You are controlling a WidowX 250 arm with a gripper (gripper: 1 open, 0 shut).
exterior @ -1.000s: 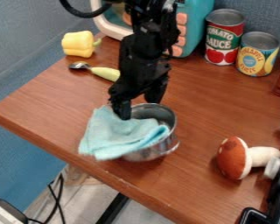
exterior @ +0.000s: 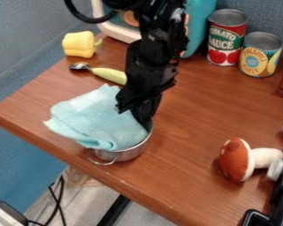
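Note:
My black gripper is low over a steel pot near the table's left-front edge, at the upper right of a light blue cloth that covers much of the pot. The fingertips are partly hidden by the cloth and pot, so whether they are open or shut is unclear.
A yellow pepper and a spoon with a yellow handle lie behind on the left of the wooden table. A tomato can, another can and a toy mushroom stand to the right. A toy kitchen piece is at the back.
The cloth and pot have shifted left and back, and the pot has turned. My gripper has moved slightly to the right.

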